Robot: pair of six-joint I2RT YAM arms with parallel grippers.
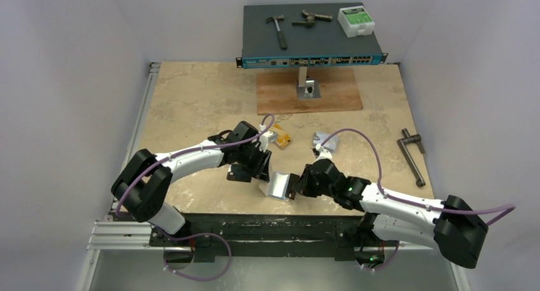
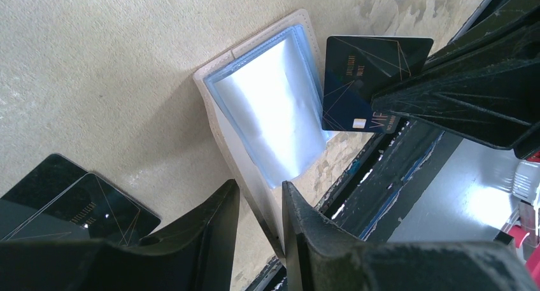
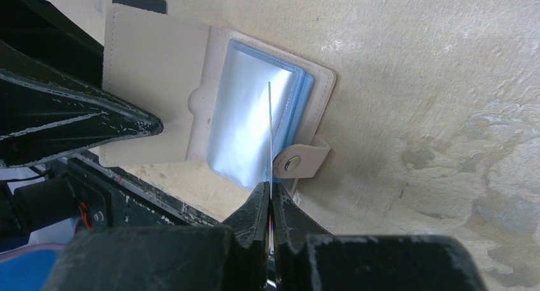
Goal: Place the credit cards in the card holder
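The beige card holder (image 2: 303, 17) lies spread on the table, its clear bluish sleeves (image 2: 274, 106) facing up. My left gripper is shut on the holder's beige flap (image 3: 156, 68), which it keeps raised. A black credit card is pinched in my right gripper; the right wrist view has it edge-on. In the left wrist view the card borders the sleeves' side, outside them; its height above the holder is hard to judge. More black cards (image 2: 63, 202) rest on the table beyond the flap.
A yellow item (image 1: 280, 137) and a silvery packet (image 1: 326, 141) lie behind the arms. The strap with a snap (image 3: 302, 161) stands at the holder's edge. The table's front edge (image 1: 255, 214) runs close by the holder.
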